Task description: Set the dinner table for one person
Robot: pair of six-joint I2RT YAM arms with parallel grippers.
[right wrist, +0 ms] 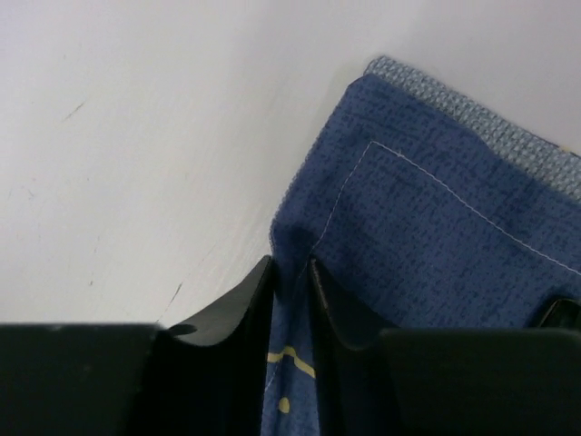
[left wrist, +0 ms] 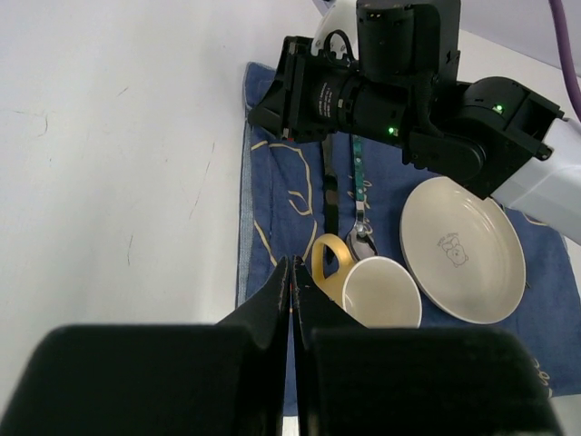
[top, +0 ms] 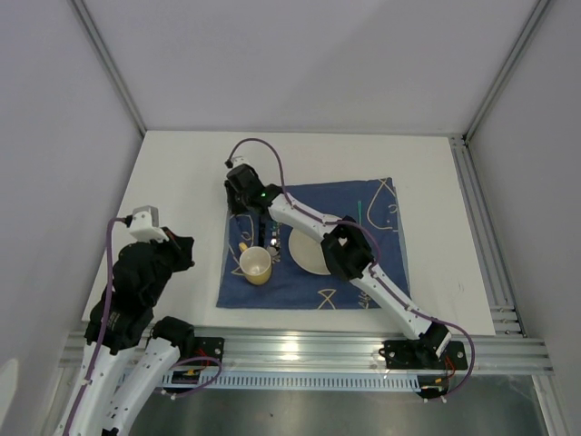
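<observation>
A navy cloth (top: 322,292) with yellow lines lies on the white table, bearing a cream mug (top: 257,267), a cream plate (left wrist: 461,254) with a small animal print, a dark utensil (left wrist: 330,191) and a teal-handled spoon (left wrist: 358,182). My right gripper (top: 236,202) is at the cloth's far left corner; in the right wrist view its fingertips (right wrist: 265,271) sit close on either side of the cloth's folded edge, and whether they pinch it is unclear. My left gripper is shut over the table left of the cloth, nothing seen between its fingers.
The white table (top: 177,173) is bare to the left, behind and right of the cloth. The right arm reaches diagonally over the cloth and plate, hiding part of both. Grey walls enclose the table on the back and sides.
</observation>
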